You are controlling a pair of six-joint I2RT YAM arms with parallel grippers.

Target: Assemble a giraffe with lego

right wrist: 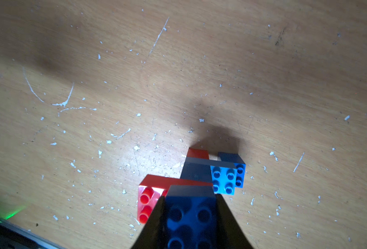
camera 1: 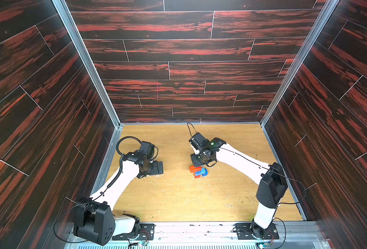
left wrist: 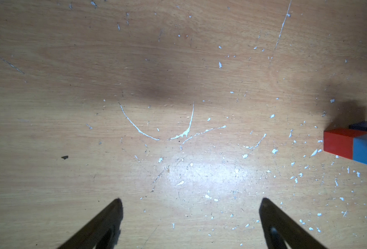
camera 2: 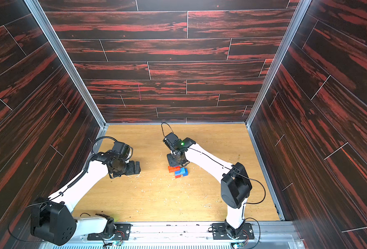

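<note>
A cluster of red and blue bricks [camera 1: 198, 171] lies mid-table, also seen in the top right view [camera 2: 180, 171]; in the left wrist view it shows at the right edge [left wrist: 337, 143]. My right gripper is shut on a blue brick [right wrist: 190, 213], held over the red bricks [right wrist: 146, 195] and blue bricks [right wrist: 222, 178]; whether it touches them I cannot tell. My left gripper stands low at the left of the table, open, with bare wood between its blurred fingers.
The wooden table [camera 1: 233, 195] is clear around the cluster, apart from pale scuffs and flecks. Dark panelled walls close in the back and both sides, with metal rails along the edges.
</note>
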